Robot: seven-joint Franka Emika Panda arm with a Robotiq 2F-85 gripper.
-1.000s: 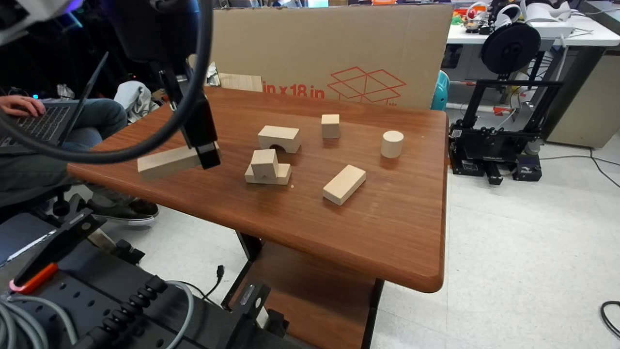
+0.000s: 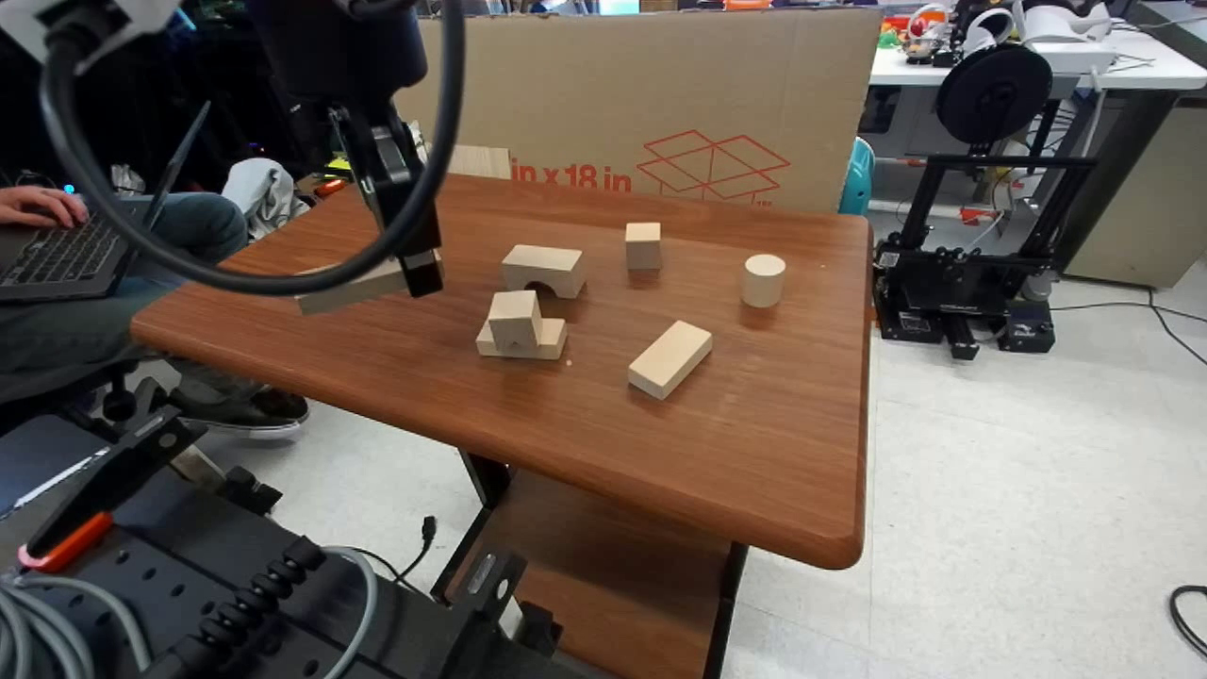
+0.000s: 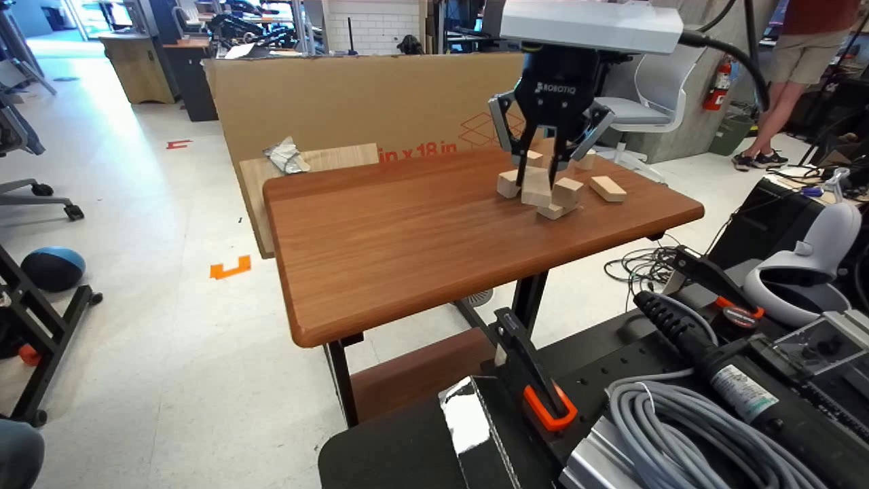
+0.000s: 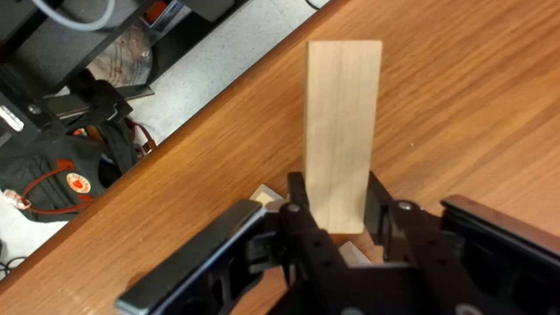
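Note:
A long pale wooden block [image 4: 342,115] is pinched near one end by my gripper, with a finger against each long side in the wrist view. In exterior view 1 this block [image 2: 353,289] is held out level above the table's left part, reaching left from my gripper [image 2: 423,272]. Exterior view 2 shows the held block [image 3: 535,186] end-on between the fingers. To the right of the gripper in exterior view 1, a cube [image 2: 516,318] sits on a flat block [image 2: 552,339], and an arch block [image 2: 545,267] stands just behind them.
Farther right on the table [image 2: 781,453] are a small block [image 2: 644,245], a cylinder [image 2: 764,281] and a flat rectangular block [image 2: 670,360]. A cardboard panel [image 3: 342,106] borders the back edge. Wide bare tabletop shows at the left in exterior view 2.
My gripper and the held block have shifted right and slightly up in exterior view 1, toward the arch block and the stacked cube. The blocks on the table have stayed put.

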